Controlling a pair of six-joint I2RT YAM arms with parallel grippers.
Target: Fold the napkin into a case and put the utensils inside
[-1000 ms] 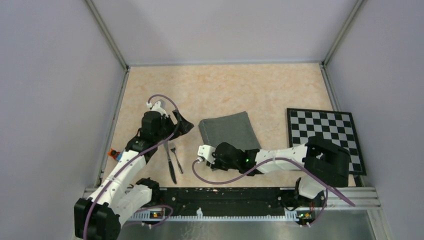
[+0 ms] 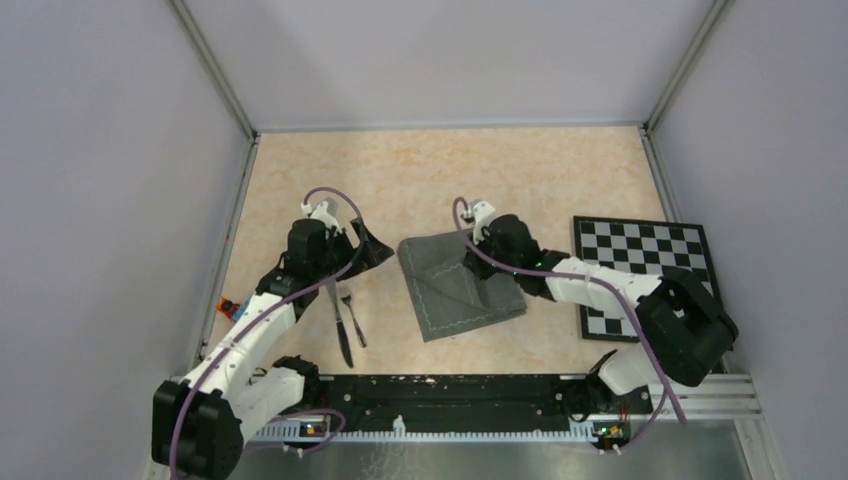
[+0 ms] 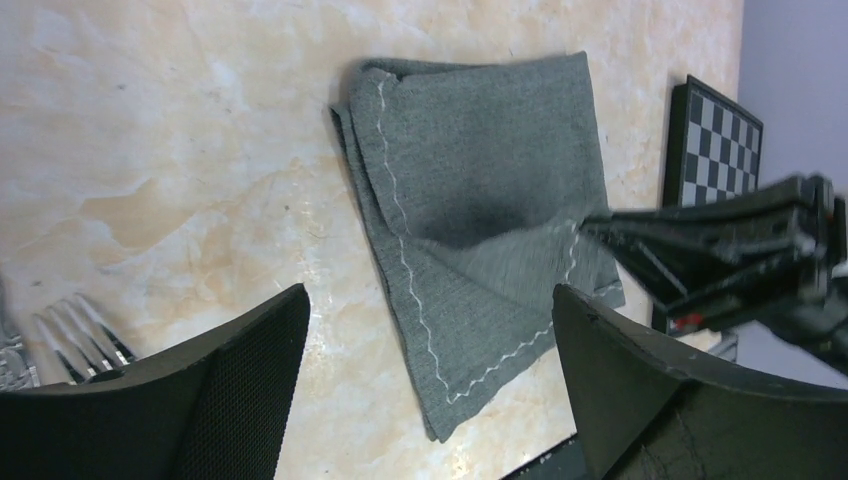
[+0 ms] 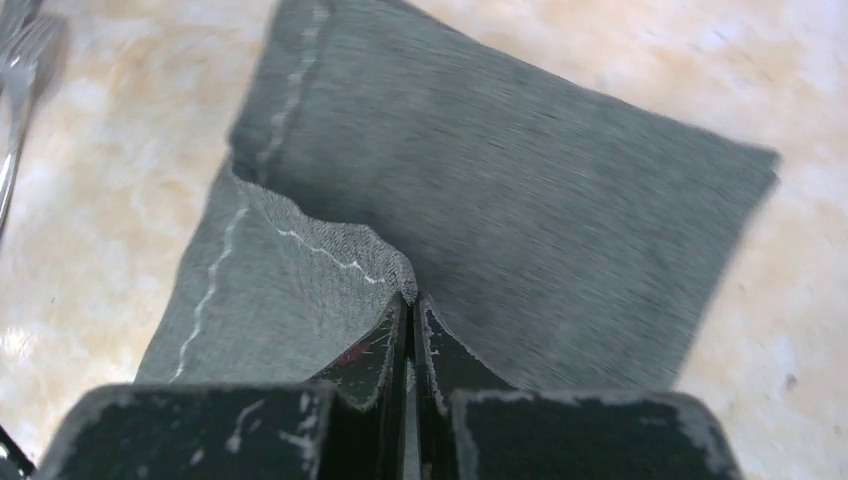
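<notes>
The dark grey napkin [image 2: 447, 318] with pale stitching lies on the middle of the table, partly hidden by the right arm. My right gripper is shut on a corner of its cloth, drawn up and folded back across the rest, as the right wrist view shows. In the left wrist view the raised flap [image 3: 525, 262] stretches toward the right fingertips. Left of the napkin, my left gripper [image 2: 372, 240] hangs open above the table, nothing between its fingers. Below it lie the fork [image 2: 354, 318] and, further left, the knife [image 2: 342, 332], its upper part covered by the arm.
A checkered board [image 2: 640, 245] with a black border lies at the right. Near the left edge sits a small orange and blue object [image 2: 230, 308]. Bare table [image 2: 450, 175] stretches behind the napkin.
My right gripper has moved from the napkin's near-left corner away and to the right, pulling that corner over the cloth. The left gripper has shifted slightly right. Both utensils lie still.
</notes>
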